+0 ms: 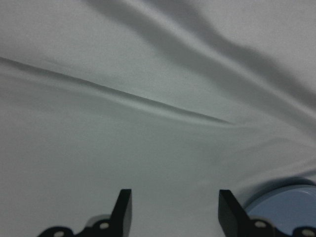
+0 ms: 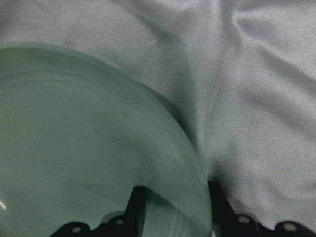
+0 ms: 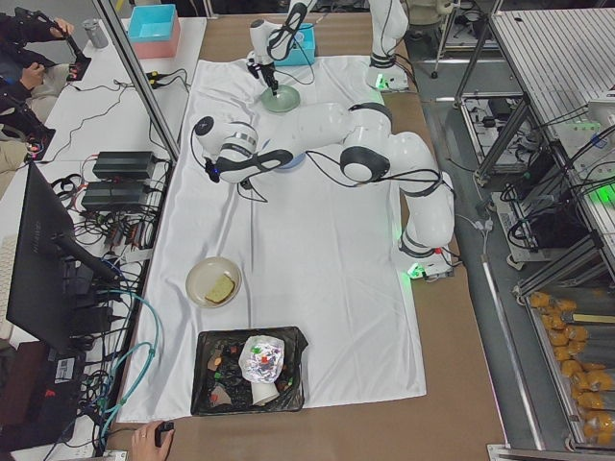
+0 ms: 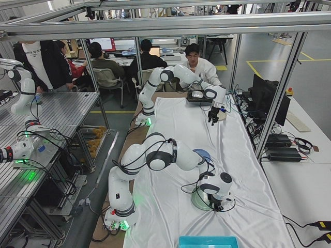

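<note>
My left gripper is open over bare white cloth; a blue plate (image 1: 281,207) lies at the lower right of the left wrist view, and in the camera left view the arm partly hides it. My right gripper has its fingers straddling the rim of a green plate (image 2: 89,128), one inside and one outside; whether they grip it cannot be told. A cream plate (image 3: 202,283) with a yellow sponge-like piece (image 3: 219,290) lies toward the near half of the cloth in the camera left view.
A black tray (image 3: 202,384) with mixed scraps and foil sits at the near end of the cloth. A cyan bin (image 4: 208,242) stands at the other end. The cloth's middle around the cream plate is largely clear.
</note>
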